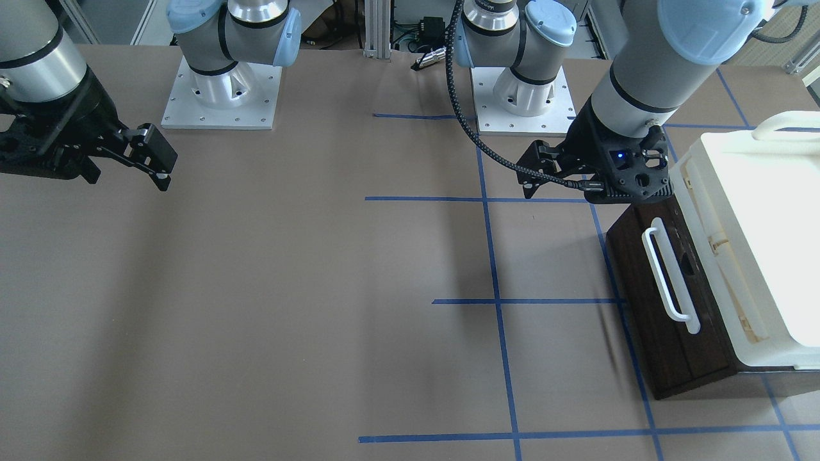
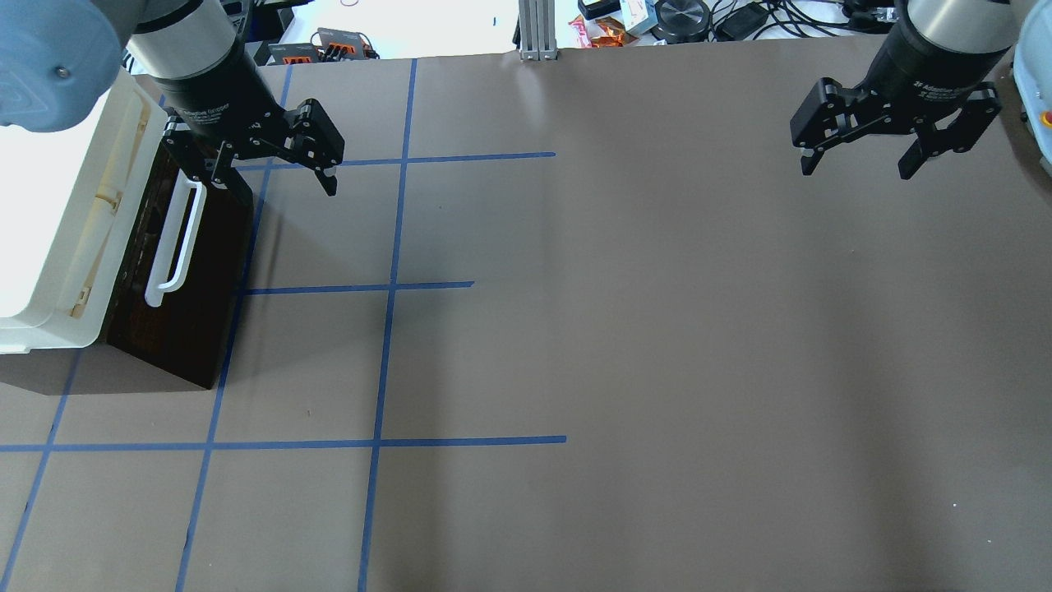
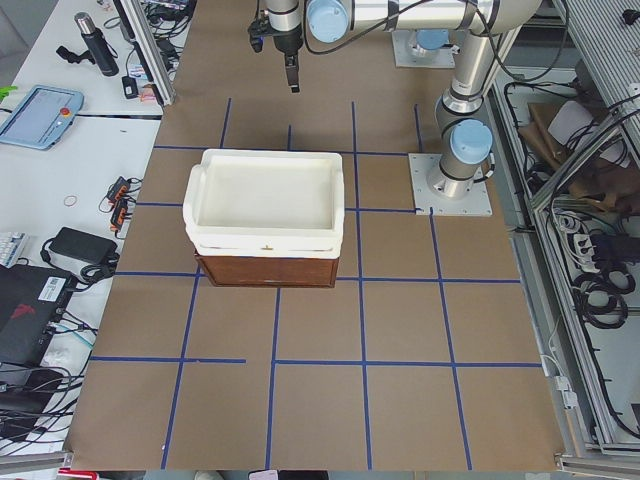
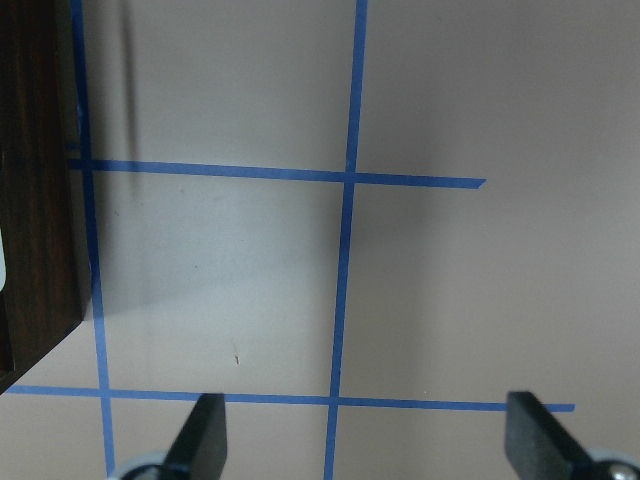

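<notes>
My gripper hangs open above the taped table, its two fingers at the bottom corners of the left wrist view with only table between them. In the front view the gripper (image 1: 561, 180) is beside a dark wooden box (image 1: 661, 353) with a white handle (image 1: 661, 273) on its side and a white tray (image 1: 776, 230) on top. The box (image 3: 270, 271) and tray (image 3: 265, 200) show whole in the left view; the dark side (image 4: 35, 260) is at the left edge of the wrist view.
A second arm (image 2: 892, 118) stands beside mine, and the bases (image 1: 219, 100) of both line the back. The table (image 2: 671, 345), marked with blue tape lines, is clear around the middle.
</notes>
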